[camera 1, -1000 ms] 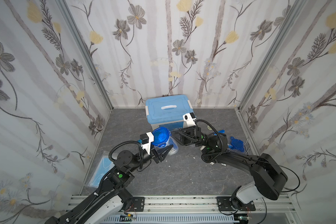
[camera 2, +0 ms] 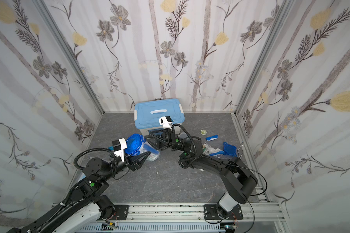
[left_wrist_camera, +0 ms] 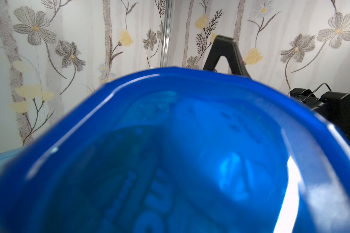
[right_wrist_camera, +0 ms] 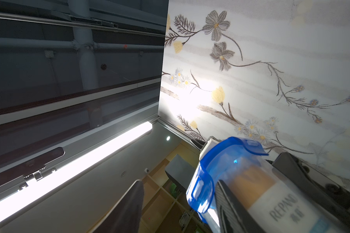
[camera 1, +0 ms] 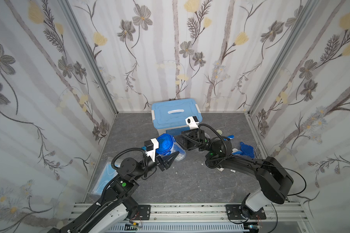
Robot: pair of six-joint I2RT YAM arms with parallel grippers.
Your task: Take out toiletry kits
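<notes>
A clear container (camera 1: 179, 150) with a blue lid (camera 1: 165, 143) and toiletries inside is tilted at the middle of the space. My left gripper (camera 1: 170, 160) is shut on its body. In the left wrist view the lid (left_wrist_camera: 175, 155) fills most of the frame and hides the left fingers. My right gripper is open with a blue lid tab in its gap. In the right wrist view one right finger (right_wrist_camera: 231, 205) lies against or just in front of the container (right_wrist_camera: 264, 186), near a blue lid tab (right_wrist_camera: 200, 194); contact cannot be told.
A large box with a light-blue lid (camera 1: 175, 112) stands at the back wall. Beneath the right arm lie a blue lid (camera 2: 229, 149), a blue item (camera 2: 212, 137) and small things. A pale-blue flat item (camera 1: 105, 178) lies front left; the front middle floor is clear.
My right gripper has shifted left towards the container. The left gripper and the container have moved slightly left and tilted a little, the lid turning more towards the camera.
</notes>
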